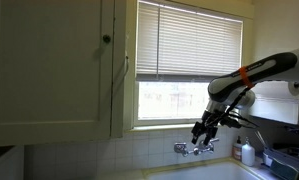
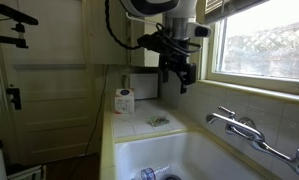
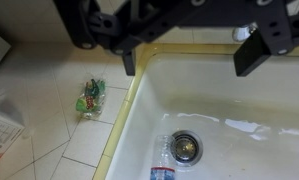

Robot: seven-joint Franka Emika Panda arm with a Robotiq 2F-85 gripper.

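Note:
My gripper hangs open above the sink, its two dark fingers wide apart with nothing between them. In the second exterior view the gripper point(image 2: 176, 77) points downward, well above the counter and basin. A clear plastic bottle point(image 3: 163, 158) lies in the white sink point(image 3: 234, 98), beside the drain point(image 3: 186, 148). The bottle point(image 2: 155, 172) also shows at the bottom of the second exterior view. To the left, on the tiled counter point(image 3: 49, 120), rests a clear packet with green and red contents point(image 3: 90, 97).
A wall faucet point(image 2: 251, 133) juts over the sink's right side. A white container point(image 2: 124, 101) stands at the counter's back. Soap bottles point(image 1: 247, 154) stand near the sink. In the first exterior view, a cabinet point(image 1: 54, 70) fills the left. Counter around the packet is mostly clear.

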